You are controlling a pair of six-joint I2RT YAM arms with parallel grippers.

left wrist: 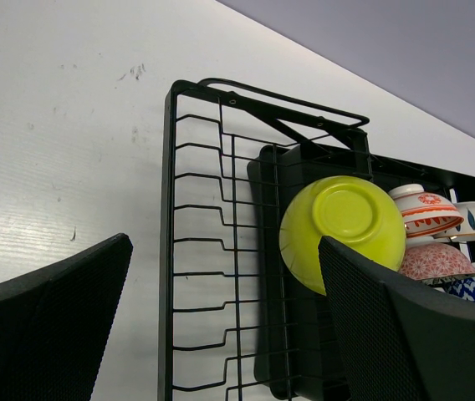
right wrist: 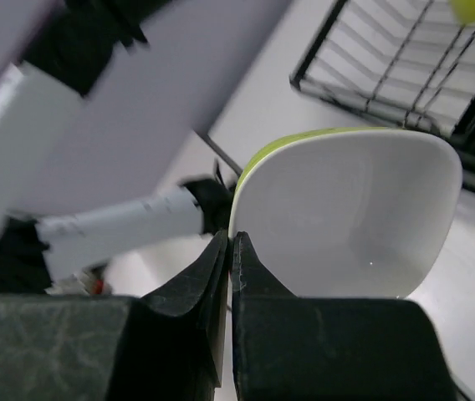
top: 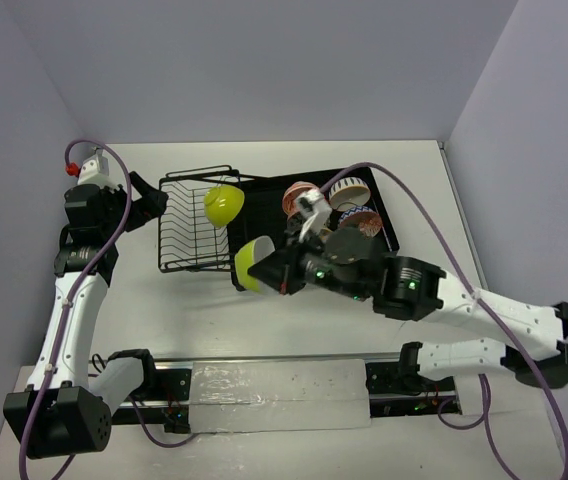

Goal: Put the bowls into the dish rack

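In the top view my right gripper (top: 282, 275) is shut on the rim of a yellow-green bowl (top: 249, 262) with white interior, tilted on its side at the front edge of the black dish rack (top: 389, 220); the right wrist view shows it between the fingers. Another yellow-green bowl (top: 222, 204) rests bottom-up in the wire section (top: 179, 250). Several patterned bowls (left wrist: 434, 263) stand in the rack's right part, partly hidden by my right arm in the top view. My left gripper (top: 149, 198) stands open left of the rack, empty.
The white counter (top: 144, 310) is clear in front of and left of the rack. Grey walls bound it at the back and both sides.
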